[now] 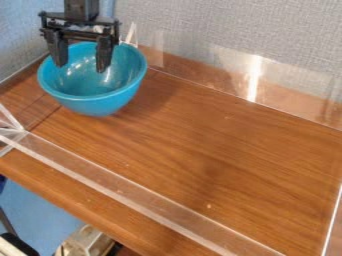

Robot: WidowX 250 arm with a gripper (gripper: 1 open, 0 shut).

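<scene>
A turquoise plastic bowl (94, 95) sits at the back left corner of the wooden table. My black gripper (82, 45) hangs from the top of the view over the bowl's back rim, its two fingers pointing down and apart, with nothing seen between them. What lies at the bowl's bottom, if anything, cannot be made out.
The wooden tabletop (214, 150) is clear across the middle and right. Clear low edging (160, 200) runs along the front, and a grey textured wall (241, 30) stands behind. Below the left edge, some objects lie on a blue floor.
</scene>
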